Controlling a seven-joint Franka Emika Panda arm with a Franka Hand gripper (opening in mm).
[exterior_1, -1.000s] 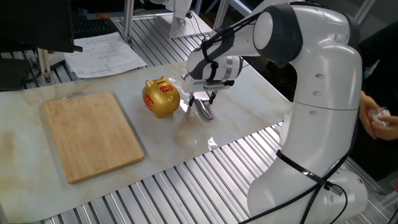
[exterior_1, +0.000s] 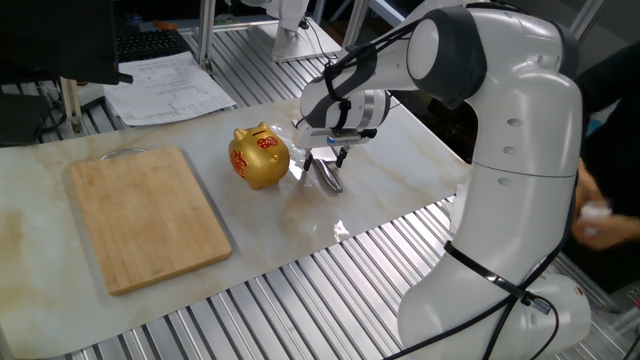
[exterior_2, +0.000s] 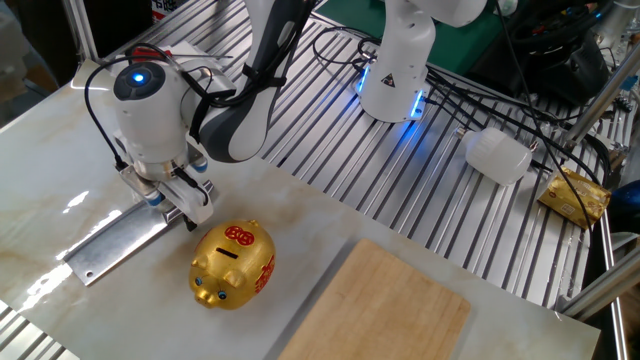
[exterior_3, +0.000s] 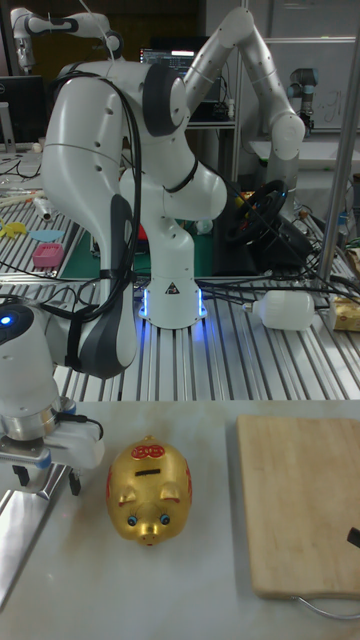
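A flat silver metal piece with a hole near one corner, like a cleaver blade (exterior_2: 118, 240), lies on the marbled tabletop. My gripper (exterior_1: 324, 162) points down over it, with its two fingers spread apart, one on either side of the metal in exterior view 1. Whether they touch it cannot be told. In exterior view 3 the gripper (exterior_3: 48, 480) also shows a wide gap between its fingertips. Close beside it stands a gold piggy bank (exterior_1: 260, 157) with red markings, upright and apart from the fingers. Part of the metal piece is hidden beneath the hand.
A wooden cutting board (exterior_1: 150, 218) with a metal ring handle lies beyond the piggy bank. Papers (exterior_1: 168, 90) rest past the table's edge. Bare tabletop (exterior_1: 285, 230) lies between the board and the slatted metal frame. A person's hands (exterior_1: 600, 225) show at the far right.
The arm, gripper, metal piece and piggy bank look unmoved. Only the person's hands at the right edge have shifted, still holding something small and whitish.
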